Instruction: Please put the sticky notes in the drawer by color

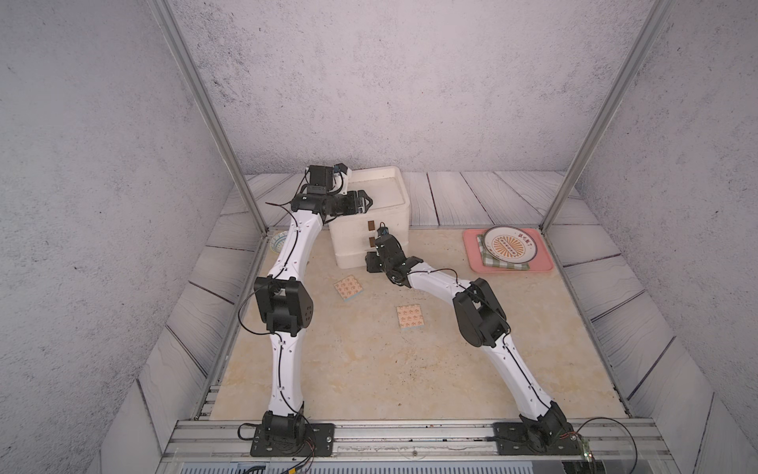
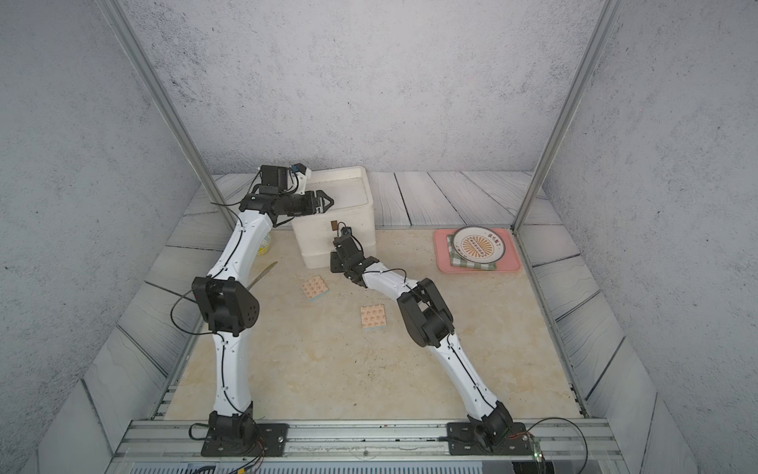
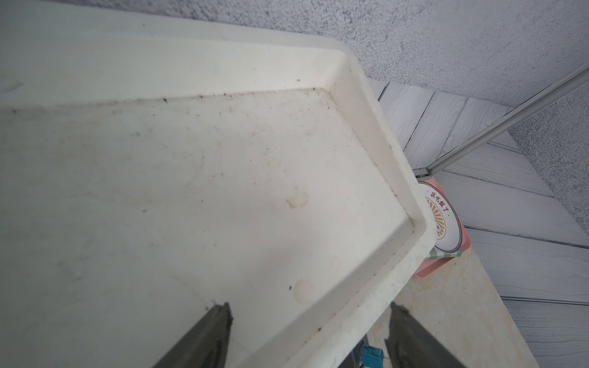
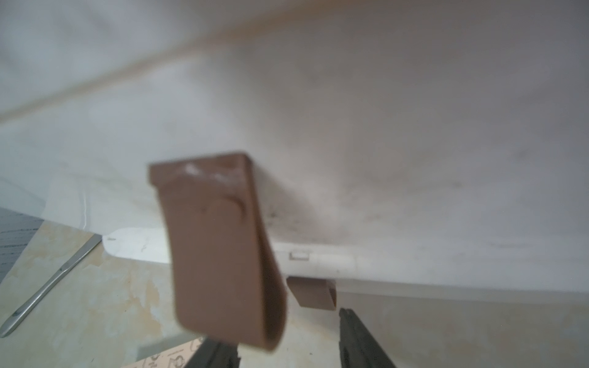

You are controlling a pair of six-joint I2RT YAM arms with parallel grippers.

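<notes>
A white drawer unit (image 1: 389, 222) with brown pull tabs stands at the back centre. My left gripper is over the near rim of its top, fingers apart and empty. My right gripper is at the unit's front; in the right wrist view a brown tab (image 4: 214, 257) is close in front of the left of its parted fingers, with a second tab (image 4: 313, 293) lower down. Two pads of sticky notes with pink patterns, one (image 1: 348, 287) left of centre, another (image 1: 409, 316) nearer the middle, lie on the table.
A pink tray (image 1: 545, 256) with a plate (image 1: 508, 244) and checked cloth sits at the back right. A knife (image 2: 262, 275) and a partly hidden dish (image 1: 278, 241) lie left of the unit. The front table is clear.
</notes>
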